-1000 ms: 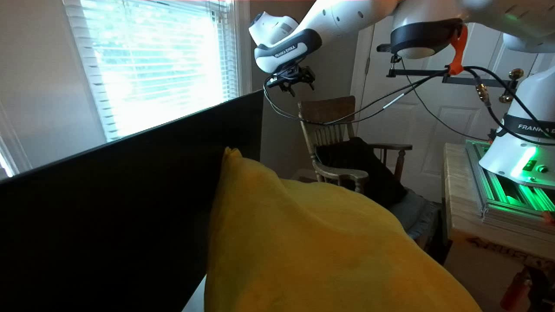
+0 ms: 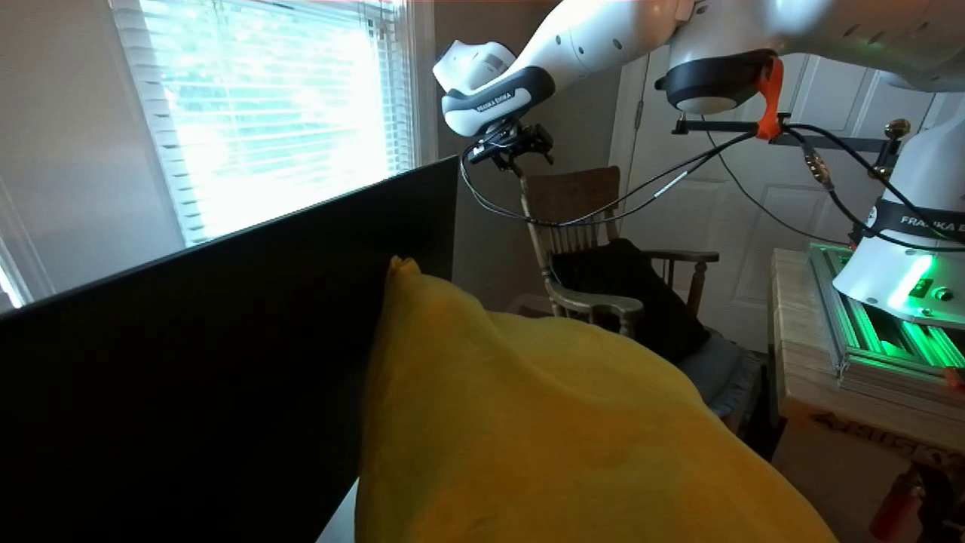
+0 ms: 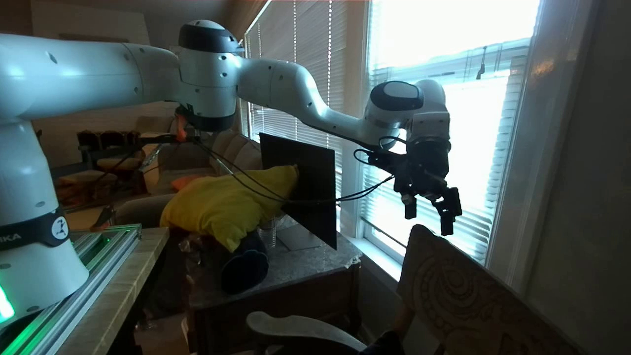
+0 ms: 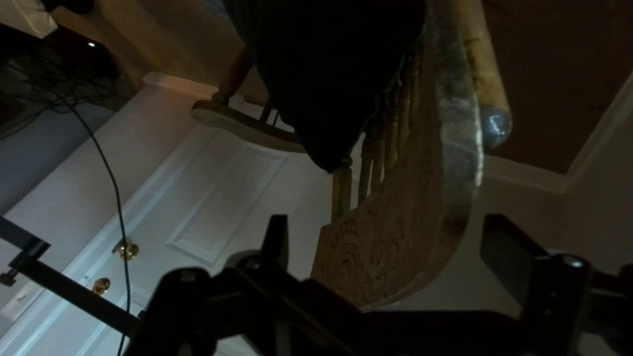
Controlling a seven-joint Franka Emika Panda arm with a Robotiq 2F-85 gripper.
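Observation:
My gripper stands open in the wrist view, its two dark fingers wide apart with nothing between them. Beyond the gap is the carved back of a wooden rocking chair (image 4: pixel 385 237), with a black pillow (image 4: pixel 332 77) on its seat. In exterior view 2 the gripper (image 3: pixel 429 220) hangs in front of the window, fingers pointing down, and appears just above the chair's top edge (image 3: pixel 449 272). A yellow pillow (image 3: pixel 230 204) leans against a black panel (image 3: pixel 301 183) on a side table, well away from the gripper. The same yellow pillow (image 2: pixel 561 425) fills the foreground of exterior view 1.
The arm's cables (image 2: pixel 579 222) sag between elbow and wrist. Window blinds (image 3: pixel 449 118) lie close behind the wrist. A white door (image 4: pixel 231 196) and a wall stand past the chair. The robot's base sits on a wooden bench (image 2: pixel 814 362).
The elbow has swung left in exterior view 1, and the wrist has dipped and tilted slightly. The chair seems shifted very slightly to the right; both pillows look otherwise the same.

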